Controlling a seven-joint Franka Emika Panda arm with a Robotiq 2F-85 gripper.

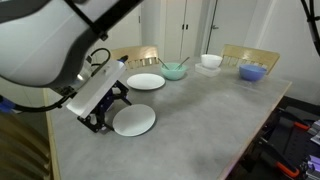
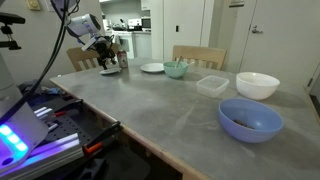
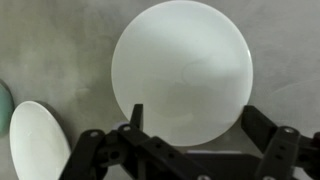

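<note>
A round white plate (image 3: pixel 182 70) lies flat on the grey table, filling the middle of the wrist view; exterior view 1 has the same plate (image 1: pixel 134 120) at the near left. My gripper is open above the plate's edge, its black fingers spread wide with nothing held between them. From the side, the gripper (image 1: pixel 112 112) appears just left of the plate. Whether the fingertips touch the plate, I cannot tell.
A second white plate (image 1: pixel 146 81) and a green bowl (image 1: pixel 174 72) stand farther back. Toward the other end are a white bowl (image 2: pixel 257 86), a clear container (image 2: pixel 213 87) and a blue bowl (image 2: pixel 251 120). The table's middle (image 1: pixel 205 115) is free.
</note>
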